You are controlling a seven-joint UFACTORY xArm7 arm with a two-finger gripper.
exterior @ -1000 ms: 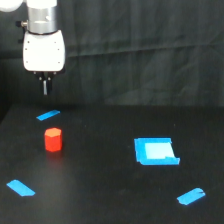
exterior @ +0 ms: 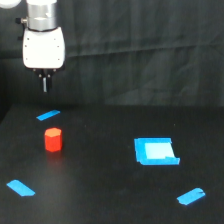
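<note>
A small red block [exterior: 53,139] with an angular outline stands on the black table at the left. Behind and above it, well clear of the block, hangs my gripper [exterior: 44,86], pointing down below the white arm [exterior: 44,48]. Its fingers show only as a thin dark shape against the dark backdrop, too small to tell whether they are open or shut. No object shows at their tips. Right of centre lies a white square [exterior: 158,151] bordered with blue tape.
Strips of blue tape lie on the table: one behind the block [exterior: 48,115], one at the front left [exterior: 20,188] and one at the front right [exterior: 190,196]. Bare table separates the block from the taped square. A dark curtain [exterior: 140,55] hangs behind.
The arm and gripper sit very slightly higher than before. The red block and the taped square have not moved.
</note>
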